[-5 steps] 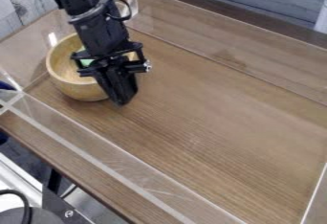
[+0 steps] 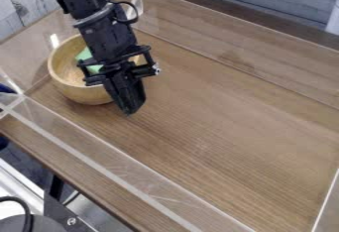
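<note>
My black gripper [image 2: 130,101] points down at the wooden table just in front and to the right of a round tan bowl [image 2: 63,69], low over the surface or touching it; which, I cannot tell. Its tip looks shut, with nothing visible between the fingers. Something green [image 2: 83,54] lies inside the bowl, largely hidden behind the arm.
The wooden table [image 2: 225,127] is bare to the right and in front. Clear panels or edges run along its sides. A black cable or part [image 2: 14,216] is at the lower left corner.
The arm's body has tilted and shifted slightly, with the gripper's tip staying at nearly the same spot beside the bowl.
</note>
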